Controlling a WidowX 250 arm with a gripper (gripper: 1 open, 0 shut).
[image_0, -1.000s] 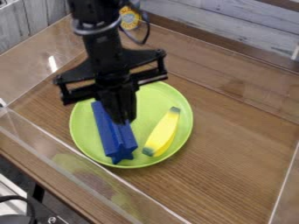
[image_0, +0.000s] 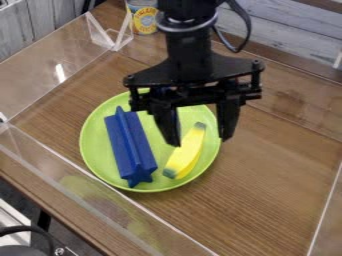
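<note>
My black gripper (image_0: 198, 118) hangs open over the upper right of a green plate (image_0: 104, 160), its fingers apart above the yellow banana-like piece (image_0: 187, 152). A blue bar with pointed ridges (image_0: 128, 145) lies on the plate's left side, left of the gripper. Nothing shows held between the fingers.
The wooden table (image_0: 267, 190) is clear to the right and front. A clear plastic wall runs along the left. A yellow-labelled can (image_0: 144, 18) stands at the back, partly behind the arm. A black cable is at the lower left.
The gripper has moved right from over the blue bar. The plate's items lie where they were.
</note>
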